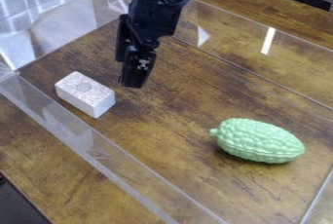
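The black gripper (135,60) hangs over the wooden table, open, its fingers pointing down, above and to the right of a white speckled block (85,94). Nothing shows between the fingers. A pale green bumpy gourd-like object (259,141) lies at the lower right, apart from both.
Clear plastic walls (128,182) edge the work area on several sides. A white-grey tiled or cloth surface (33,9) is at the upper left. The middle of the wooden surface (182,121) is clear.
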